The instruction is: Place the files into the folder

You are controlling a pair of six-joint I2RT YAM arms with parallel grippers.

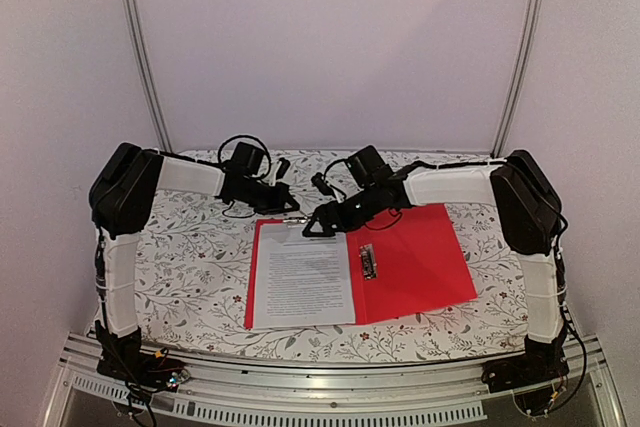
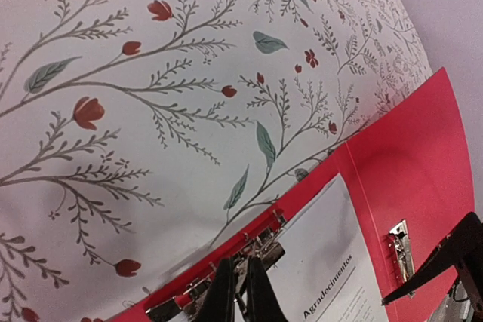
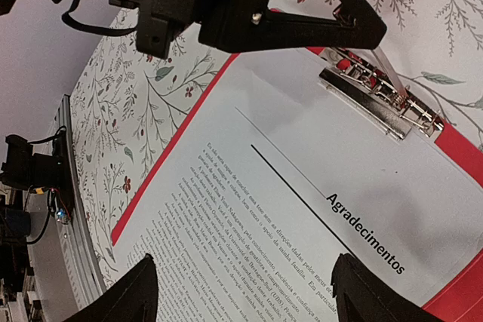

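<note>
The red folder (image 1: pixel 420 257) lies open, its left half covered by printed sheets (image 1: pixel 302 282) headed "Agradecimentos" in the right wrist view. A metal clip (image 3: pixel 366 107) runs along the top edge of that half. My left gripper is shut at this clip, its narrow fingers over the metal; whether anything is between them is hidden. My right gripper stands open over the sheets, just below the clip, with nothing visible between its fingers.
A second metal fitting (image 1: pixel 368 262) sits on the bare right half of the folder. Patterned table surface (image 1: pixel 190 257) is free around the folder, bounded by pale walls and a metal rail at the front.
</note>
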